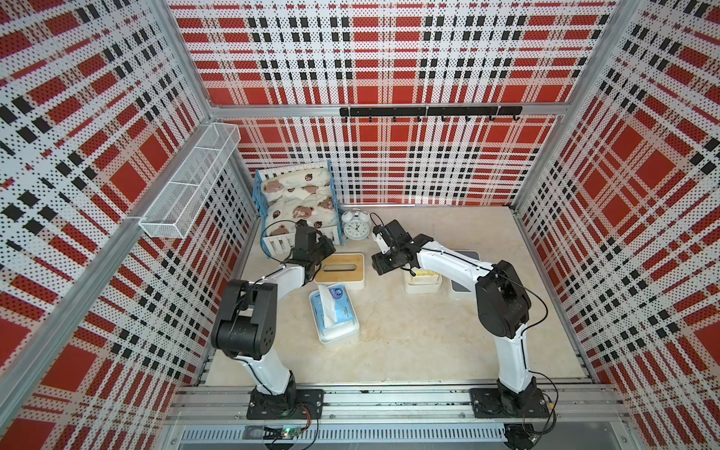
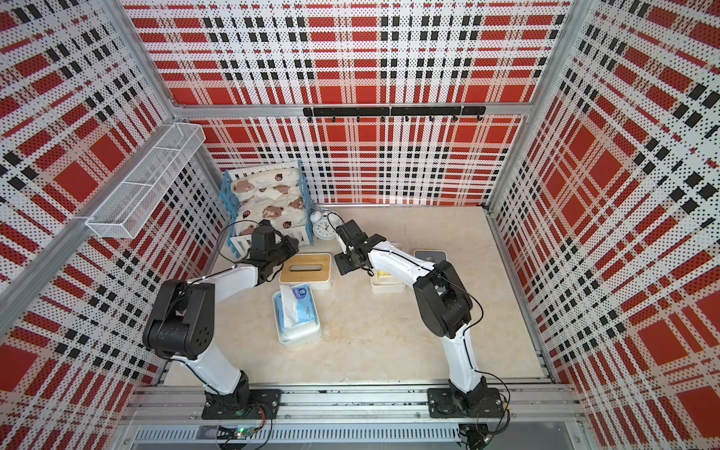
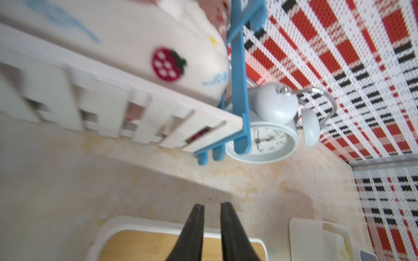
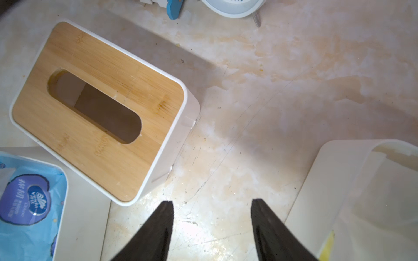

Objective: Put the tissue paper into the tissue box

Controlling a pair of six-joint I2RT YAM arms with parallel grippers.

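Observation:
The tissue box is a white bin holding a blue tissue pack (image 1: 330, 306), a white sheet standing up from it. Right behind it lies a wooden lid (image 4: 143, 82) with an oval slot, seated on a white box body (image 4: 174, 156). In the left wrist view my left gripper has its fingertips a small gap apart, above the lid's far edge, nothing between them. My right gripper stands open and empty over bare table, right of the lidded box.
A toy crib (image 1: 300, 198) and a white alarm clock (image 1: 355, 225) stand behind the boxes. Under the right arm are a white container (image 1: 423, 282) and a grey-topped one (image 2: 430, 255). The front middle of the table is clear.

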